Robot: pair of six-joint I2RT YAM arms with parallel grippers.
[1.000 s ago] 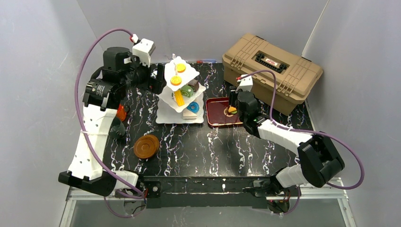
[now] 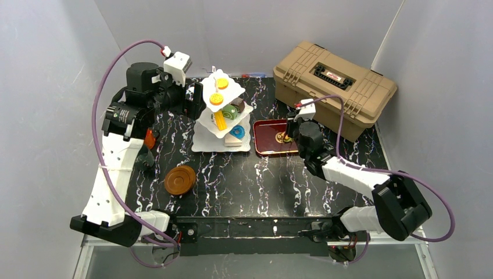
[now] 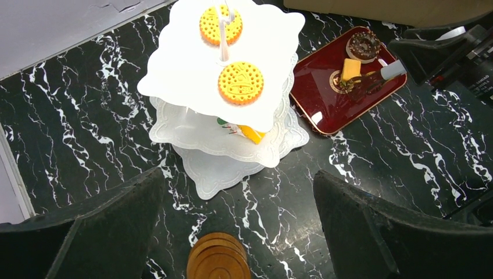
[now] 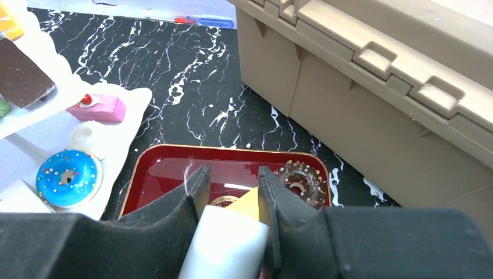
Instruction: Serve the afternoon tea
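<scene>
A three-tier white stand [image 2: 203,139] carries biscuits [image 3: 240,82], a blue donut [image 4: 67,174] and other sweets. Right of it, a red tray [image 2: 264,139] holds a chocolate donut [image 3: 363,45] and a yellow piece [image 3: 351,68]. My right gripper is over the tray, shut on a white-handled utensil; in the left wrist view its dark end reaches down by the yellow piece. My left gripper hangs open at the stand's left, empty.
A closed tan case [image 2: 334,87] stands behind the tray. A brown wooden lid or coaster [image 2: 179,179] lies front left, with orange and dark cups [image 2: 148,138] under my left arm. The front middle of the table is clear.
My right arm has shifted slightly right and toward the front over the tray. The left arm has moved very slightly.
</scene>
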